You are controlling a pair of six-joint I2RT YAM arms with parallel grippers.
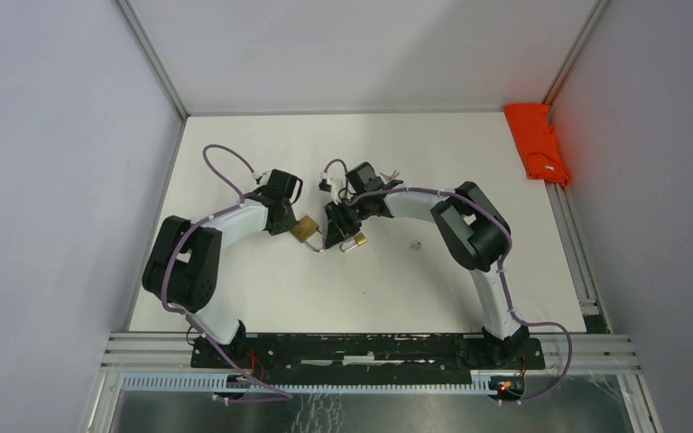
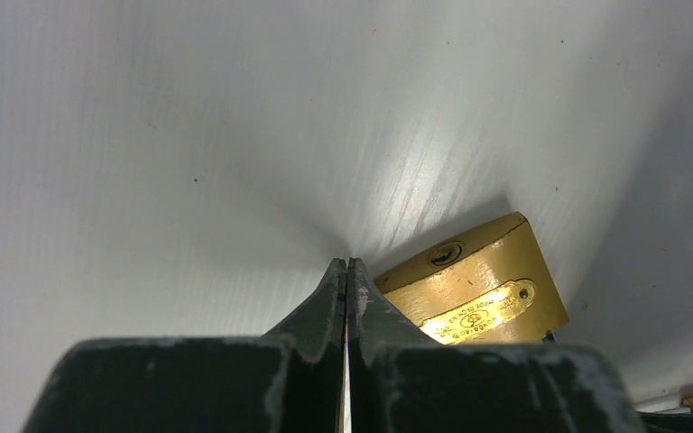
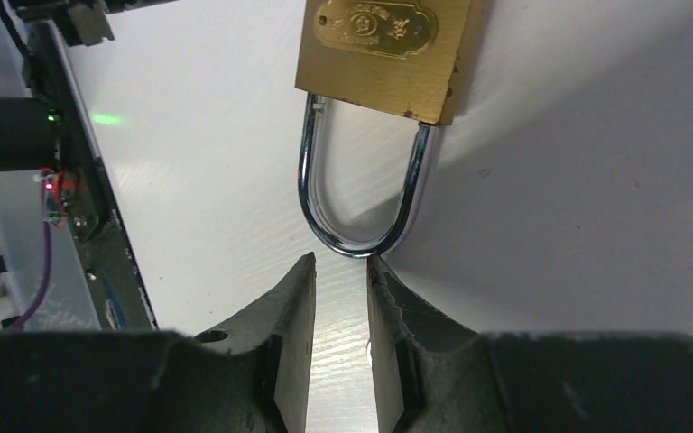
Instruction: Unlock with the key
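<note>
A large brass padlock point(image 1: 304, 227) with a steel shackle point(image 3: 305, 171) lies on the white table between my grippers. My left gripper is shut beside the lock body point(image 2: 496, 271), whose edge with the keyhole shows in the left wrist view; nothing shows between its fingers. My right gripper stands open at the bend of the shackle, with nothing between its fingers. A smaller padlock point(image 1: 358, 238) lies just beside the right gripper. A small metal item point(image 1: 415, 244) lies further right; whether it is a key is too small to tell.
An orange cloth point(image 1: 538, 141) lies at the back right corner, beside the wall. The front and right of the table point(image 1: 379, 298) are mostly clear. Small items at the back are partly hidden behind the right arm.
</note>
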